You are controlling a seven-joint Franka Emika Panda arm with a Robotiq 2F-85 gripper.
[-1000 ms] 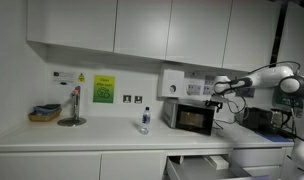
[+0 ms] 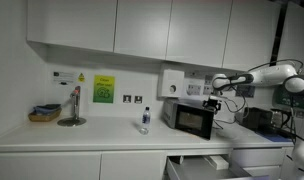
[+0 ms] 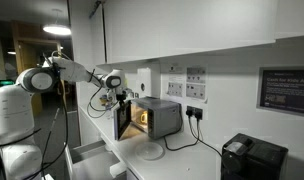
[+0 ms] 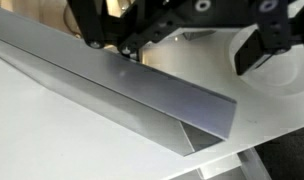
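A microwave [image 3: 162, 117] stands on the counter with its dark door [image 3: 122, 119] swung open and a lit interior showing. My gripper [image 3: 121, 97] is at the upper part of that door. The wrist view shows the door's grey top edge [image 4: 142, 85] running diagonally, with one finger [image 4: 122, 25] over it and the other finger [image 4: 267, 45] off to the right. The fingers stand wide apart with nothing gripped between them. In exterior view 1 the gripper [image 2: 214, 103] is in front of the microwave [image 2: 188, 119]; whether it touches the door cannot be told.
A round white plate [image 3: 150, 151] lies on the counter beside the microwave. Below stands an open drawer [image 2: 197, 168]. A bottle [image 2: 146, 121], tap [image 2: 76, 102] and basket [image 2: 44, 113] are farther left. A dark appliance [image 3: 252, 158] sits at the counter's near end.
The arm's outer links at the right sit at about the same height as before, while the gripper has shifted only slightly near the microwave. The bottle, basket and drawer look unchanged.
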